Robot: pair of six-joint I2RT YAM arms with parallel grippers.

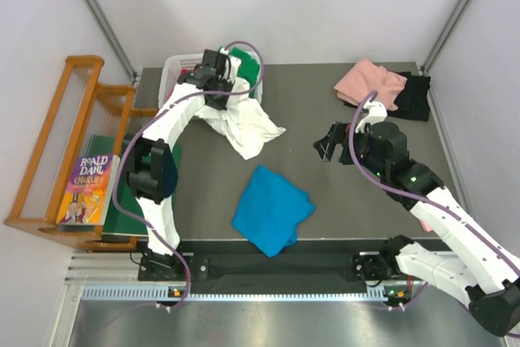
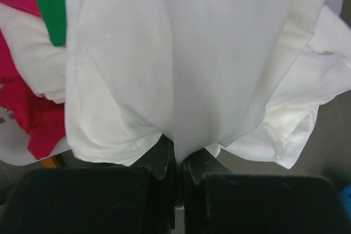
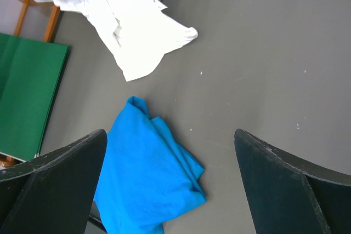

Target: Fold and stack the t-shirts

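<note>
A white shirt [image 1: 246,125] spills from the basket onto the grey table. My left gripper is shut on a gathered fold of it, lifting the cloth at the basket's front edge. A blue shirt [image 1: 272,210] lies crumpled near the table's front; the right wrist view shows it too [image 3: 147,173]. Above the table at the right, my right gripper [image 1: 328,142] stands open and empty, away from any cloth. At the back right, a folded pink shirt [image 1: 370,85] rests on a black one [image 1: 413,98].
The white basket [image 1: 171,73] at the back left holds red cloth [image 2: 33,114] and green cloth [image 1: 247,68]. A wooden rack [image 1: 80,61] with a book [image 1: 84,190] stands at the left. The table's centre [image 1: 305,103] is bare.
</note>
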